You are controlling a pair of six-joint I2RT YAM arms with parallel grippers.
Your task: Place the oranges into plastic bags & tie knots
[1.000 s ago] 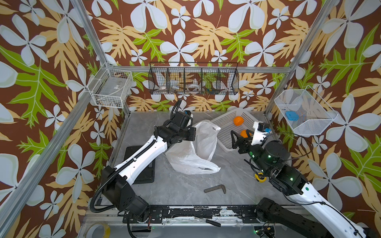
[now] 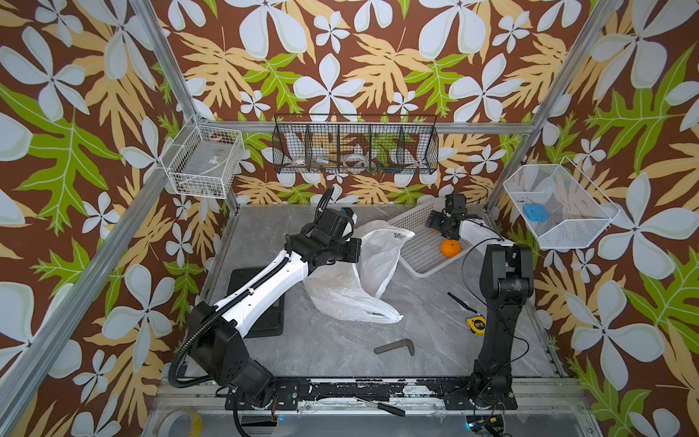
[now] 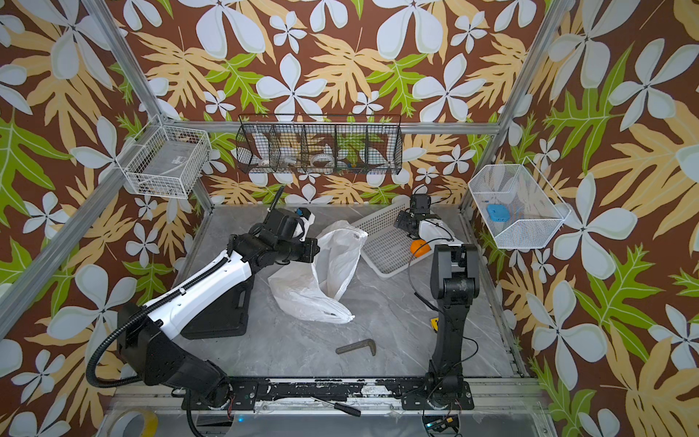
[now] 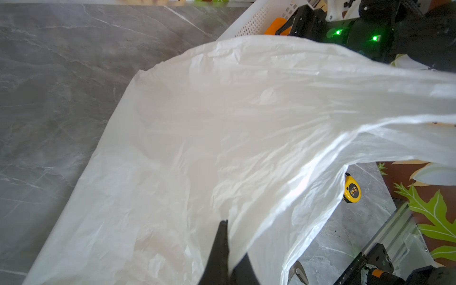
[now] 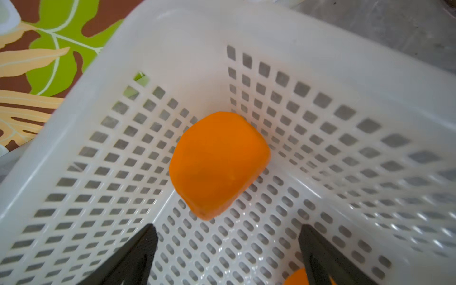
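A white plastic bag (image 2: 349, 291) lies on the table with its edge lifted under my left gripper, which is shut at the bag's folded film; how much film is between the fingers is unclear. My right gripper is down at the white perforated basket (image 3: 382, 247), fingers apart and empty. In the right wrist view one orange (image 5: 218, 161) sits in the basket's corner just beyond the fingertips, and a second orange (image 5: 308, 280) shows at the bottom edge. From the top left view the second orange (image 2: 450, 248) is beside the right arm.
A black case (image 3: 218, 320) is at the left, an Allen key (image 2: 393, 346) at the front, a tape measure (image 2: 476, 325) at the right. Wire baskets hang on the side and back rails. The table's back left is clear.
My right arm has swung back and inward over the basket, its gripper reaching the far orange. My left gripper and the bag have shifted only slightly.
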